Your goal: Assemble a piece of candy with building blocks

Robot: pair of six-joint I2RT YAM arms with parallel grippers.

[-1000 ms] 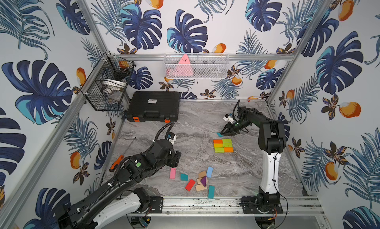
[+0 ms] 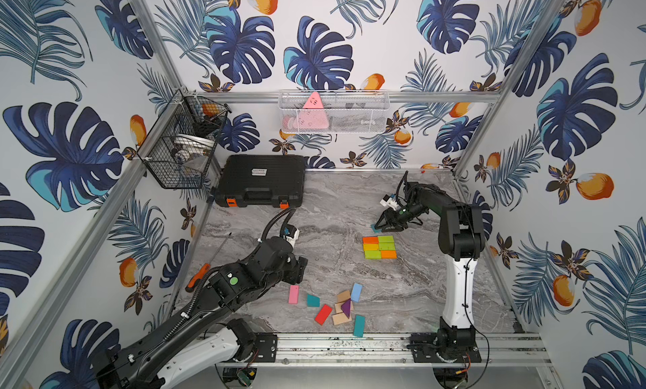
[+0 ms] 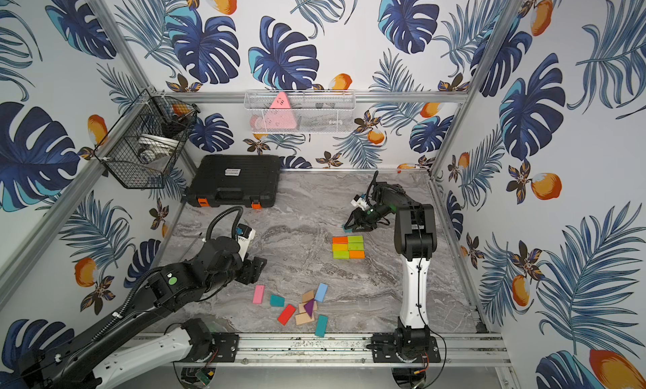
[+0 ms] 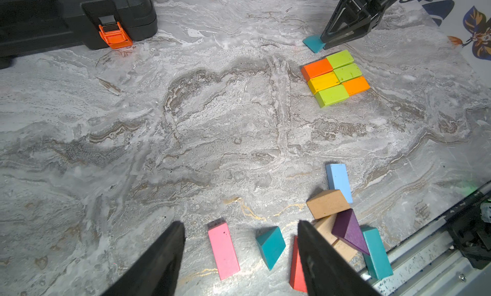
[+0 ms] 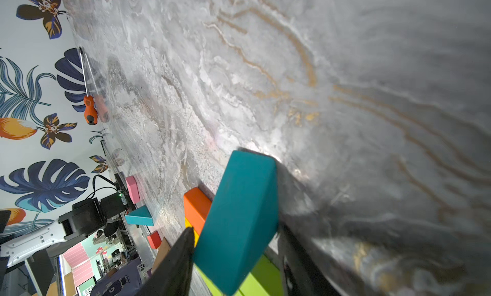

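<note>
A block of orange, yellow and green pieces [image 2: 372, 255] forms a rectangle right of centre. Just behind it, my right gripper is low over a teal block [image 5: 237, 204], which lies between or against its fingertips; whether it grips is unclear. My left gripper is raised at the left front, fingers apart and empty. Below it in its wrist view lie pink [image 4: 223, 250], teal triangular [image 4: 271, 244], red [image 4: 297, 270], wooden [image 4: 327, 203], purple [image 4: 347, 229], light blue [image 4: 337, 179] and teal [image 4: 377, 256] blocks.
A black case [image 2: 259, 173] occupies the back left. An orange-handled screwdriver [image 2: 198, 274] lies at the left edge. Wire baskets [image 2: 336, 113] hang on the walls. The middle and right front of the table are clear.
My right gripper and the teal block by it have shifted very slightly right. The left arm and other blocks look unchanged.
</note>
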